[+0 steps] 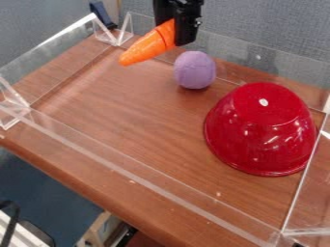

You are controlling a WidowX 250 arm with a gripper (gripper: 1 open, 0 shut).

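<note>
An orange carrot-like object (145,48) hangs in the upper middle, held by its upper end in my dark gripper (176,27), which is shut on it. A purple ball-like object (195,70) sits on the wooden floor just right of and below the carrot. A large red bowl (258,133), turned dome up, lies at the right. The top of my gripper is cut off by the frame's edge.
Clear plastic walls (154,180) border the wooden surface (116,121) on all sides. The middle and left of the surface are clear. Blue-grey floor shows beyond it at the lower left.
</note>
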